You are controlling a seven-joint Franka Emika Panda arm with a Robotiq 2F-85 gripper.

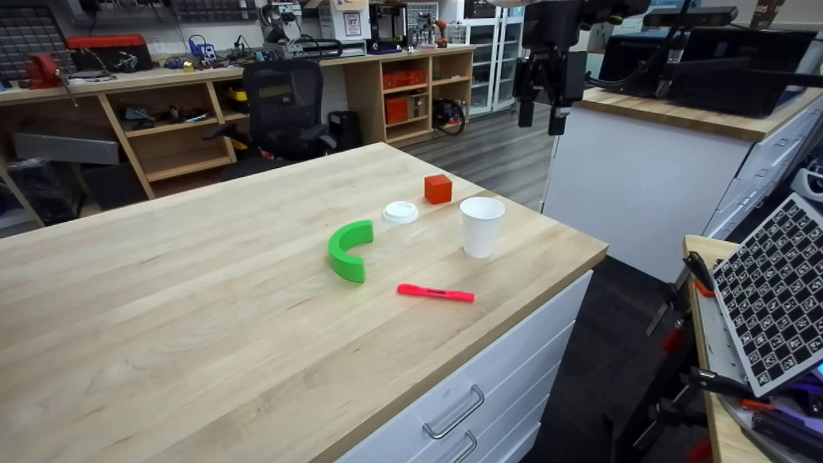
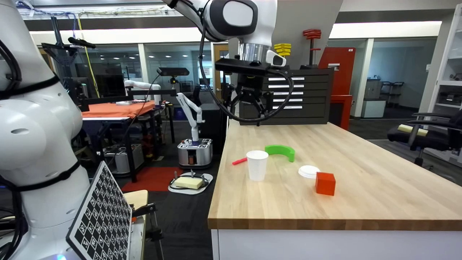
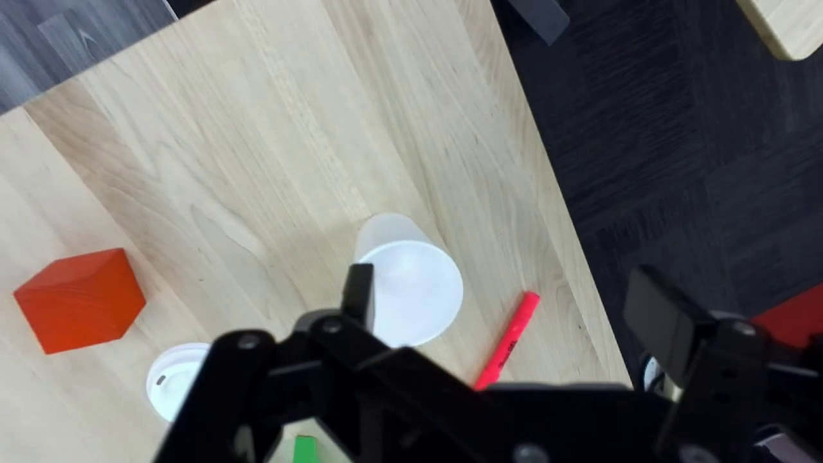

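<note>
My gripper point(image 1: 541, 127) hangs open in the air, well above the table, with nothing between its fingers. An upright white cup point(image 1: 479, 228) stands on the table near its edge. In the wrist view the cup point(image 3: 413, 293) appears beside the left finger point(image 3: 358, 293), far below it. A pink-red marker point(image 1: 436, 292) lies near the cup. Farther in sits a green arc-shaped block point(image 1: 339, 251). The white lid point(image 2: 308, 171) rests flat close to the red-orange cube point(image 2: 325, 183). In the wrist view only a small end of the green block point(image 3: 305, 449) shows.
The wooden table point(image 1: 193, 293) has wide free room away from the objects. Its edge drops off close to the cup and marker. A dark drawer cabinet point(image 2: 288, 97) stands at the table's far end in exterior view 2.
</note>
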